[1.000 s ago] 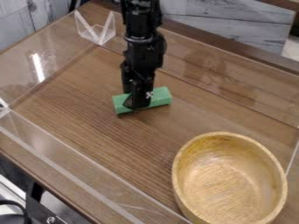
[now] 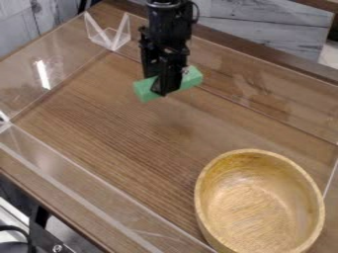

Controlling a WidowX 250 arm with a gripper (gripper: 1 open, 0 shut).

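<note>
A flat green rectangular block (image 2: 183, 81) is held up in the upper middle of the view by my black gripper (image 2: 162, 79), which is shut on it. The arm hangs down from the top centre, and its body hides part of the block.
A round light-yellow wooden bowl (image 2: 259, 198) sits at the bottom right. A clear plastic object (image 2: 107, 32) is at the back left. The wooden table (image 2: 106, 148) is bare in the middle and left, with edges at the back and lower left.
My gripper has moved up the view, toward the back of the table, carrying the green block with it.
</note>
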